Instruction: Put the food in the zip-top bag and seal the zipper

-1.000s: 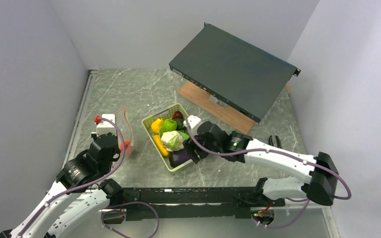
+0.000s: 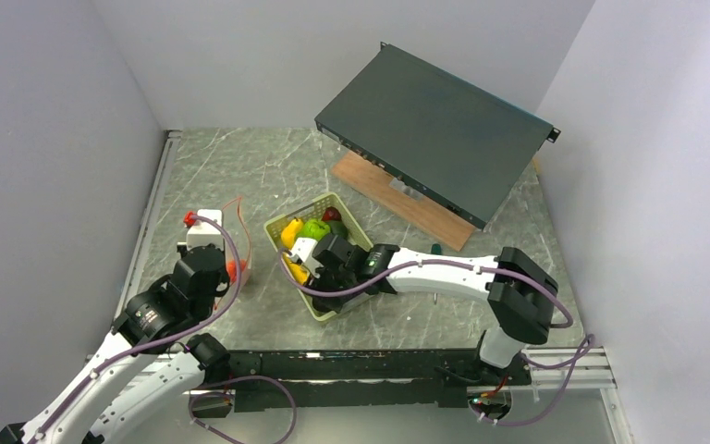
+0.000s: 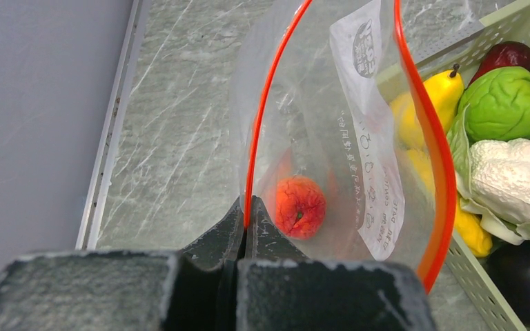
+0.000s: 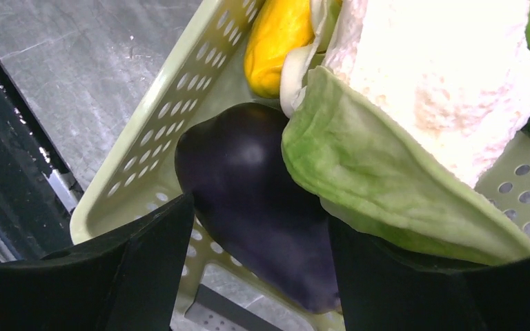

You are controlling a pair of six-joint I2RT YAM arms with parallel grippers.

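A clear zip top bag [image 3: 303,117] with a red-orange zip edge gapes open in the left wrist view, a round orange-red food piece [image 3: 300,207] lying low inside. My left gripper is shut on the near strip of that edge. At the basket's near end, a dark purple eggplant [image 4: 255,179] lies between the spread fingers of my right gripper, which stands open over it. Whether either finger touches the eggplant cannot be told. The white cauliflower [image 4: 435,76] sits beside it, one green leaf overhanging the eggplant and close to the right finger.
The pale green basket [image 2: 362,229] also holds yellow food [image 3: 445,96], a green pepper [image 3: 507,103] and a dark red piece [image 3: 507,58]. A large dark box [image 2: 434,129] on a wooden board [image 2: 407,203] takes up the back right. Bare counter [image 2: 240,162] lies back left.
My right arm has moved left from the basket's right side to over its near end, covering the cauliflower and eggplant from above. The left arm has shifted slightly right with the bag edge.
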